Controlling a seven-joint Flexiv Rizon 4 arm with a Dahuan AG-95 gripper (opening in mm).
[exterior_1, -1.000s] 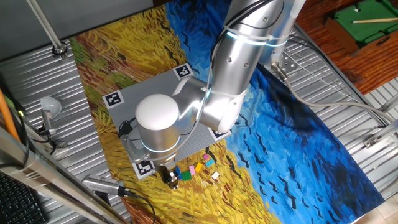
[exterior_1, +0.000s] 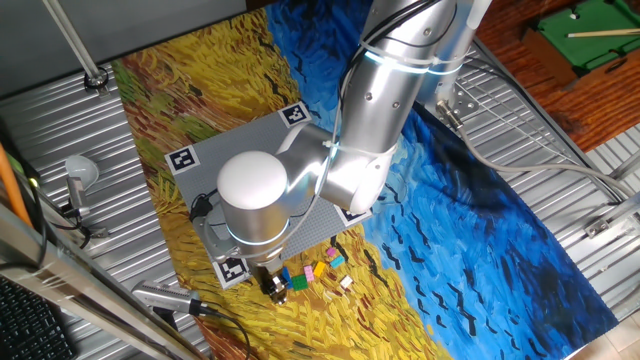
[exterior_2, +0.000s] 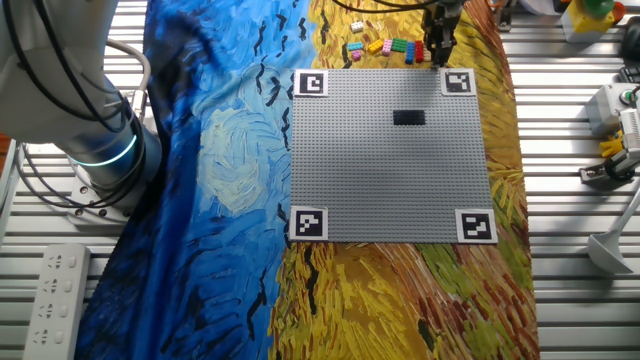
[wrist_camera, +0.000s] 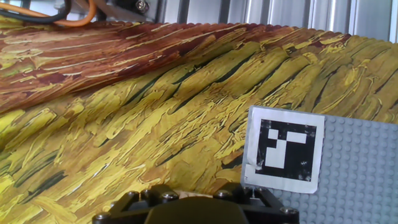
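Just off one edge of the grey studded baseplate (exterior_2: 390, 180), a loose row of toy bricks lies on the painted cloth: a green brick (exterior_2: 399, 46), a red brick (exterior_2: 421, 47), a yellow brick (exterior_2: 375, 46), a white brick (exterior_2: 357, 27) and several more. On the plate is a flat black piece (exterior_2: 409, 117). My gripper (exterior_1: 278, 296) points down at the row's end, beside the red brick in exterior view 2. Only its black linkage shows along the wrist view's bottom edge; the fingertips are hidden there, so whether it grips anything is unclear.
Printed markers sit on the baseplate's corners, one marker (wrist_camera: 286, 150) close to the gripper. A grey device (exterior_1: 165, 298) with a cable lies near the gripper on the cloth's edge. Most of the baseplate is bare.
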